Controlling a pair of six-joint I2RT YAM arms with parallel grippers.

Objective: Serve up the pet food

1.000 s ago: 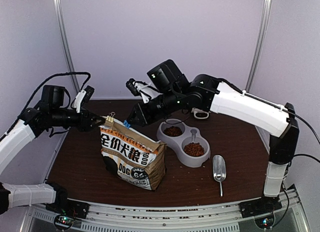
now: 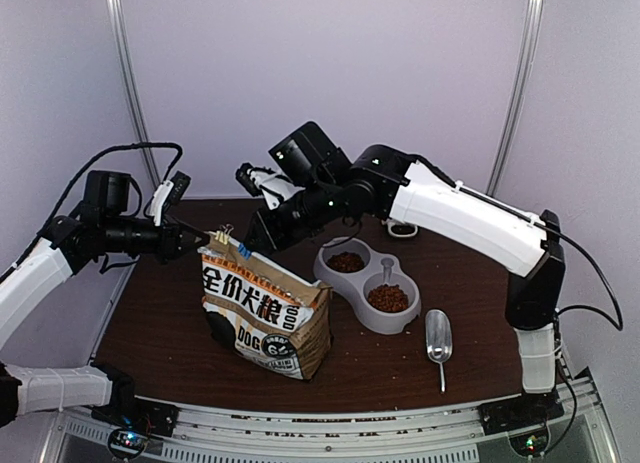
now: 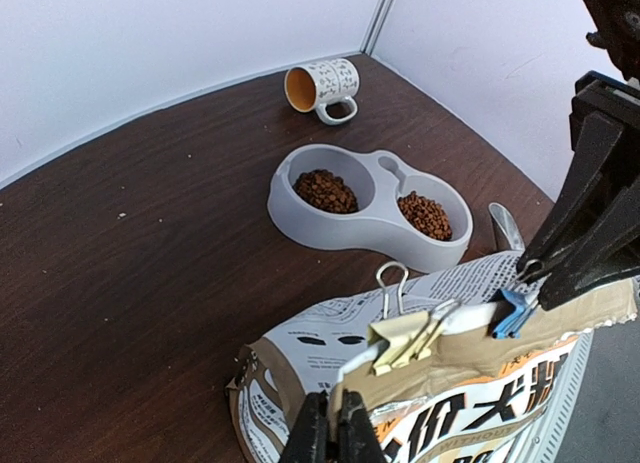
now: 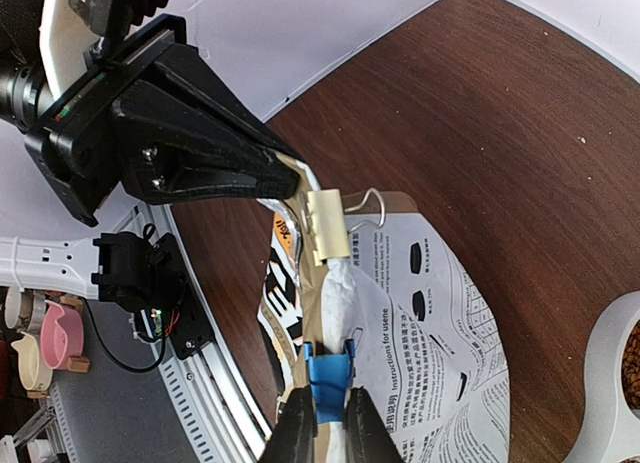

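Note:
The paper dog food bag (image 2: 265, 313) stands at the table's front left. My left gripper is shut on the end of its folded top, beside a yellow binder clip (image 3: 400, 338). My right gripper is at a blue clip (image 4: 328, 378) on the same fold; its fingers are around the clip's lower part, and how far they are closed is hard to tell. The double pet bowl (image 2: 365, 288) stands right of the bag with brown kibble in both compartments. A metal scoop (image 2: 438, 343) lies at the front right.
A mug (image 3: 320, 83) lies on its side at the back, behind the bowl. The back left of the wooden table (image 3: 120, 263) is clear.
My right gripper has moved left along the bag's top, with the blue clip shifting toward the yellow one. The left gripper stays in place.

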